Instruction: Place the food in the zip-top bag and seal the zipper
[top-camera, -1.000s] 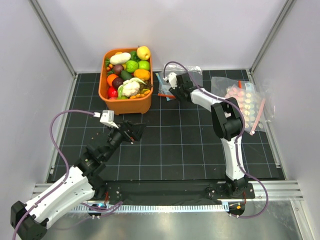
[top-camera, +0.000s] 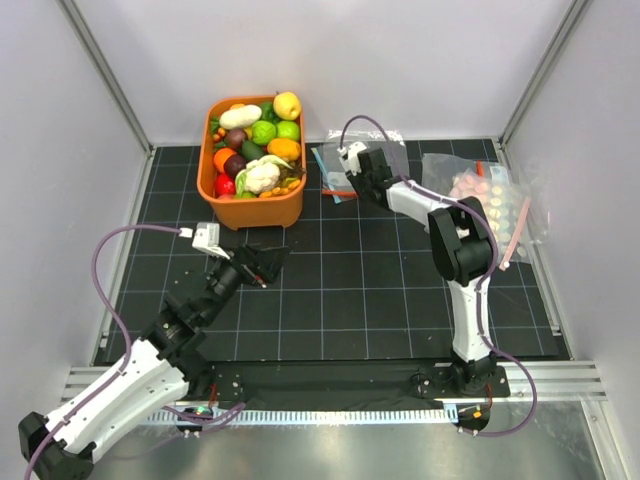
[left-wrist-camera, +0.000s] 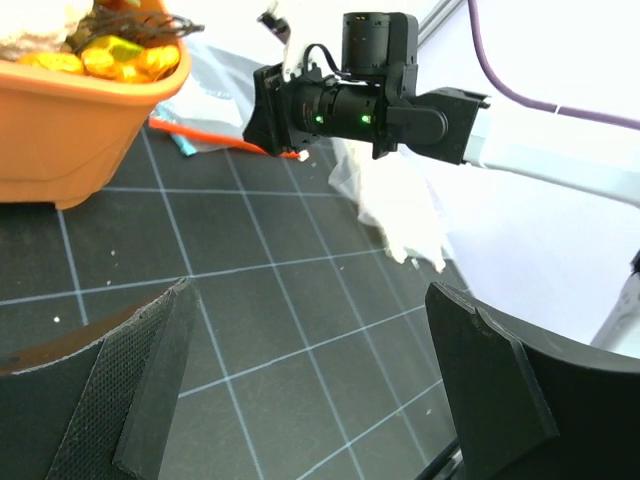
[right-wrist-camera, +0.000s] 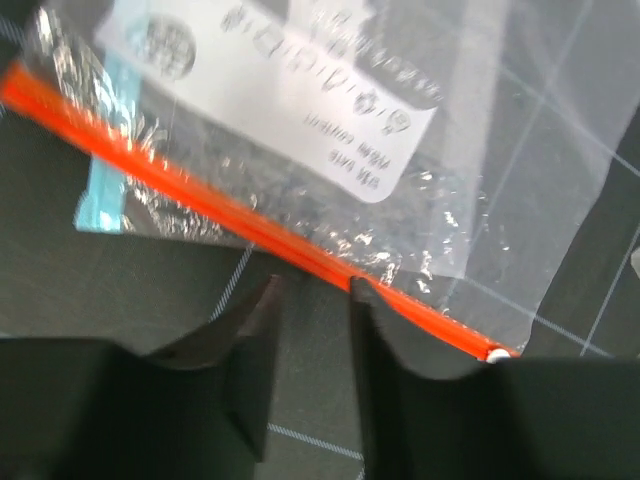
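Note:
A clear zip bag with an orange zipper strip lies on the dark grid mat in the right wrist view, its white printed label face up. My right gripper is over the strip's near side, its fingers apart with nothing visible between them. From above, the right arm hides part of this bag. Fruit and vegetables, among them a cauliflower, fill an orange bin at the back left. My left gripper stands open and empty in front of the bin.
Another clear bag with several round pale pieces inside lies at the right edge of the mat, partly behind the right arm. A light blue strip shows under the first bag. The mat's middle is bare.
My right gripper and its cable have shifted slightly, and the bag's orange strip has moved a little near the gripper. The left arm has moved slightly.

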